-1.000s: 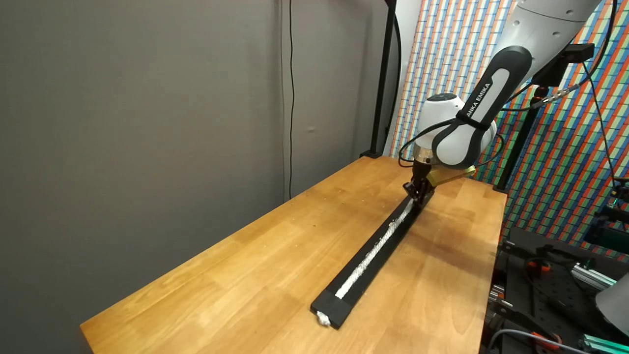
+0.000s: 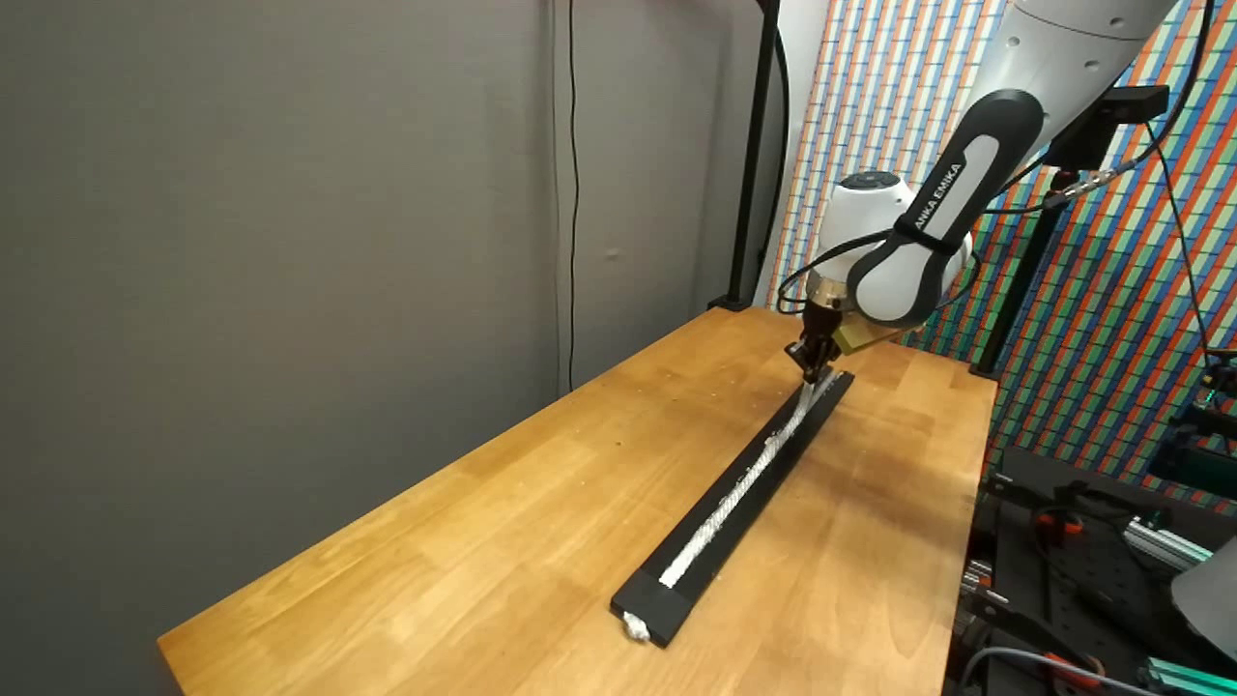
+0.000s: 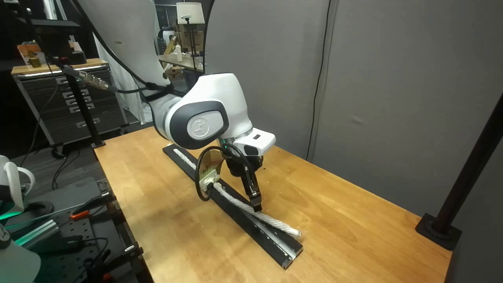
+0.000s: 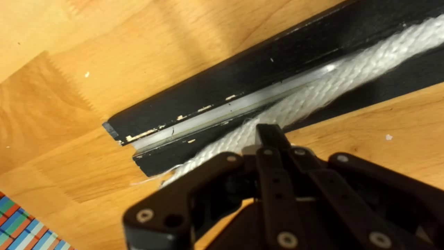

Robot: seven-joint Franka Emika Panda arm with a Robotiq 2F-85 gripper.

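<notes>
A white braided rope (image 2: 738,492) lies along a long black grooved channel (image 3: 283,243). For much of its length it runs in the groove. Toward the end by the arm, the rope (image 4: 329,87) slants out over one black side wall, so the pale groove (image 4: 245,102) lies bare there. Its loose end (image 3: 293,232) reaches the channel's outer edge. My gripper is shut, its tips against or just over the slanted rope. No rope shows between the fingers (image 3: 256,200); the contact itself is hidden in the wrist view.
A wooden table (image 2: 487,534) surrounds the channel, with wide clear room on both sides. Black posts (image 3: 452,203) stand at its edges. A cable loop (image 3: 198,177) hangs from the wrist close to the channel.
My gripper has risen slightly and shifted left in exterior view 1.
</notes>
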